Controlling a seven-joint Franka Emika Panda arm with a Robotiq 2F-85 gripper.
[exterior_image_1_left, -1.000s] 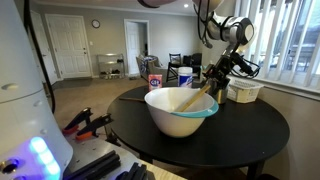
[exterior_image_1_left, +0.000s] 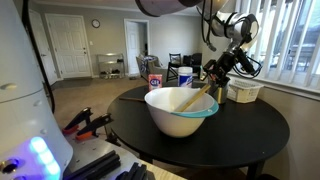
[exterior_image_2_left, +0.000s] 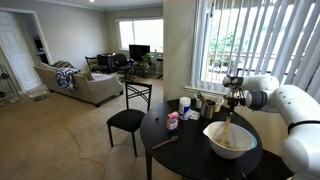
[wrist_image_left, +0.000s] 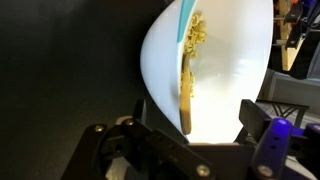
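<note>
A white bowl (exterior_image_1_left: 180, 117) stands on the black round table, and a wooden utensil (wrist_image_left: 185, 95) leans inside it with its handle against the rim. Yellowish food (wrist_image_left: 195, 35) clings to the utensil's far end in the wrist view. My gripper is open, its dark fingers apart on either side of the handle's upper end. From the first exterior view, the gripper (exterior_image_1_left: 213, 78) hovers just above the bowl's far rim. Whether a finger touches the handle cannot be told.
A red-and-white container (exterior_image_2_left: 172, 120), a white tub (exterior_image_2_left: 184, 107) and a metal canister (exterior_image_2_left: 207, 108) stand behind the bowl. Beyond the gripper is a white basket (exterior_image_1_left: 243, 91). A brown stick (exterior_image_2_left: 164, 143) lies on the table (exterior_image_1_left: 245, 130), whose right side is bare.
Over the last second my gripper has come slightly lower and closer to the utensil's handle. The bowl and the utensil look unmoved.
</note>
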